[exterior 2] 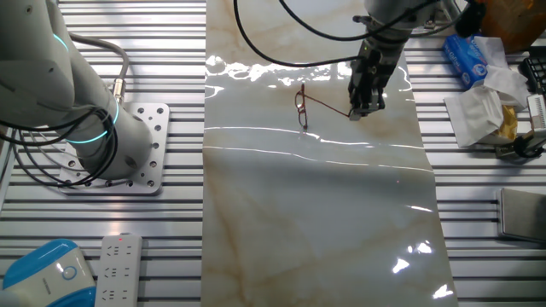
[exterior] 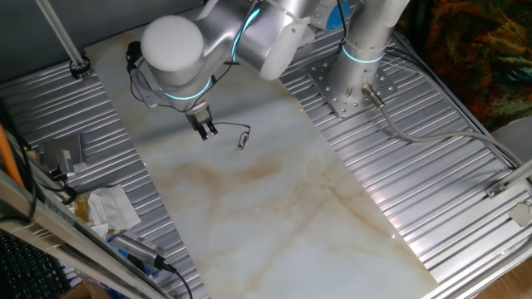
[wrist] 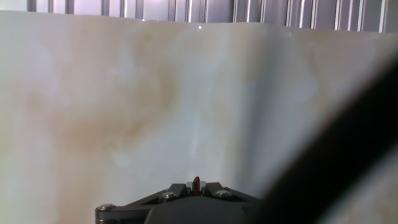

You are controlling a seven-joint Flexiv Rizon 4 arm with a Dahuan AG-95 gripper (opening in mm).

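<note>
A thin-rimmed pair of glasses (exterior 2: 300, 107), reddish brown, has one temple arm stretched out to my gripper (exterior 2: 367, 112). In exterior view 1 the glasses (exterior: 243, 139) hang off to the right of the gripper (exterior: 209, 134), their lens end away from it. A small red-brown tip, the temple's end (wrist: 196, 185), shows pinched between the fingers of my gripper in the wrist view, which are shut on it. Whether the lens end touches the surface below cannot be told.
The marbled sheet (exterior: 274, 216) is otherwise bare, with slatted metal table on both sides. White tissues (exterior 2: 478, 115) and a blue packet (exterior 2: 465, 60) lie beyond one edge. A power strip (exterior 2: 119, 269) lies near the arm's base. Dark cables loop around the arm.
</note>
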